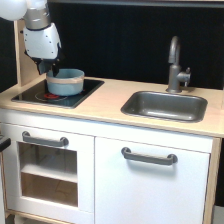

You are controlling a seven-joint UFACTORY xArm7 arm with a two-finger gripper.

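Note:
A light blue pot (pixel 68 88) stands upright on the dark stovetop (pixel 88 92) at the left of the toy kitchen's counter. My gripper (pixel 49 69), with dark fingers below a white hand, reaches down from the upper left to the pot's left rim. The fingers are small and dark against the dark background. Whether they touch or grip the rim cannot be made out, nor whether they are open or shut. Little of the pot's inside shows.
A grey sink (pixel 165 105) with a tall dark faucet (pixel 176 66) occupies the counter's right side. Bare wooden counter (pixel 112 104) lies between stove and sink. Below are a glass-fronted oven door (pixel 48 140) and a white cabinet door (pixel 150 190), both with grey handles.

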